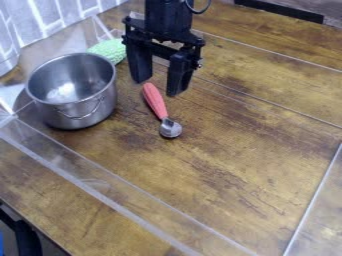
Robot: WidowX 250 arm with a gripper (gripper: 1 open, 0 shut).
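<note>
The black gripper (159,72) hangs in the upper middle, its two fingers spread apart with nothing visible between them. Below it on the wooden table lies a utensil with a red handle (154,102) and a silver round end (170,129). A steel pot (71,92) stands at the left, beside the utensil. A green corn-like object (107,55) lies behind the pot, partly hidden near the arm.
The wooden table (247,145) is clear across its right half and front. A light, clear wall or sheet (40,25) borders the back left.
</note>
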